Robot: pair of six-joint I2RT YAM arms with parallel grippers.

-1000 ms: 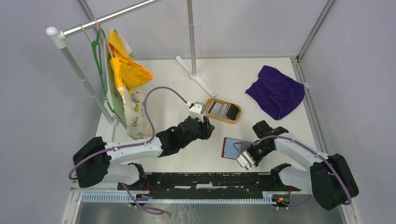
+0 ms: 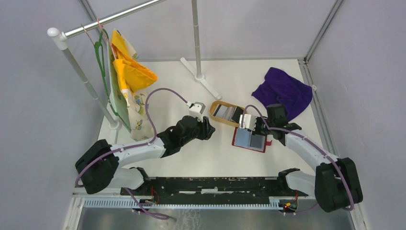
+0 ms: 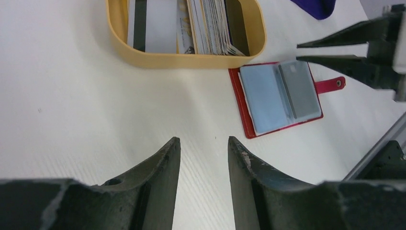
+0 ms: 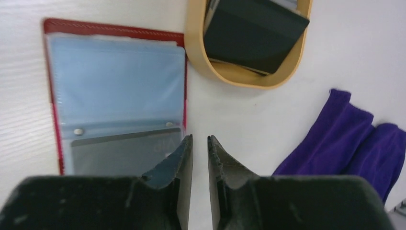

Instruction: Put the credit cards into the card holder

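Observation:
A red card holder (image 3: pixel 243 103) with clear blue-grey sleeves (image 4: pixel 117 86) lies open on the table, just below a tan oval tray (image 2: pixel 214 118) that holds several cards (image 3: pixel 206 26), one dark card (image 4: pixel 253 33) among them. My left gripper is over bare table left of the holder, part open with nothing between its fingers. My right gripper hangs above the holder's right side near the tray, its fingers slightly apart and empty.
A purple cloth (image 2: pixel 282 91) lies at the back right. A rack (image 2: pixel 196 38) stands behind, with yellow garments (image 2: pixel 129 67) hanging at the left. The table's front middle is clear.
My right arm has moved up and toward the back. The holder has shifted up and right toward the tray since a second ago. The left arm has moved slightly left.

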